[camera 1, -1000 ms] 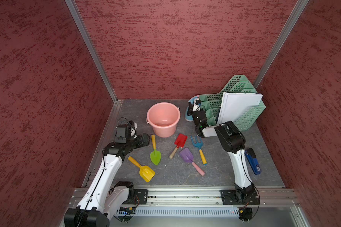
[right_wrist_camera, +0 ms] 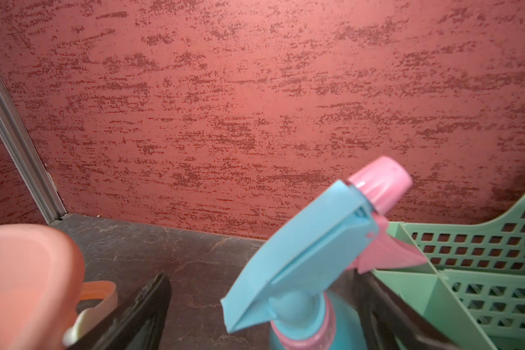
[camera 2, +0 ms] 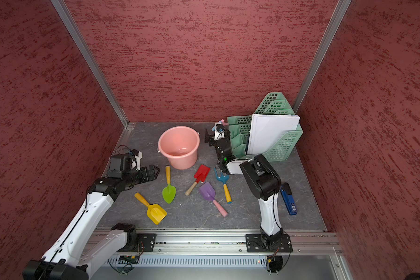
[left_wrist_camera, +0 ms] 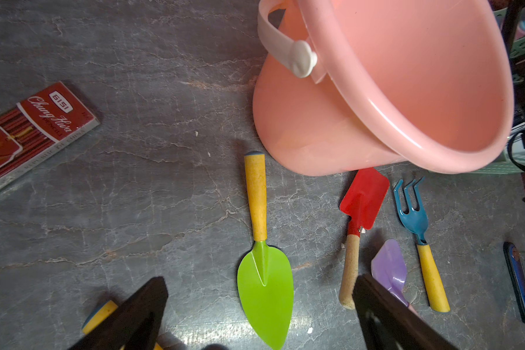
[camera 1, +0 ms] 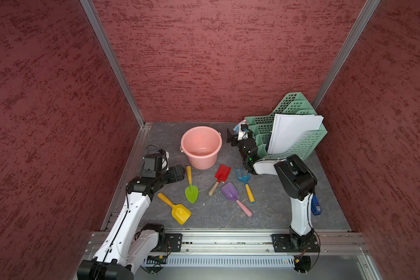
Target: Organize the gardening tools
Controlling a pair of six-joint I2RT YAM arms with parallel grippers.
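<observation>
A blue and pink spray bottle (right_wrist_camera: 309, 256) stands upright between the open fingers of my right gripper, its lower body out of view in the right wrist view. My left gripper is open and empty over the table, left of the pink bucket (camera 1: 201, 147). Under it lies the green trowel (left_wrist_camera: 265, 285) with a yellow handle. Also flat on the table are a yellow scoop (camera 1: 180, 213), a red shovel (camera 1: 222, 172), a purple shovel (camera 1: 229, 190) and a blue fork (camera 1: 243, 176). The bucket's visible inside shows no tools.
A green file rack (camera 1: 308, 144) with white papers (camera 1: 291, 133) stands at back right, close to the right gripper. A blue stapler (camera 2: 288, 200) lies at right. The red pencil box (left_wrist_camera: 35, 137) is partly hidden by the left arm in the top views.
My right gripper has shifted toward the front and up from a second ago, now covering more of the spray bottle in the top left view, and the right elbow has swung outward to the right. The left arm has stayed still.
</observation>
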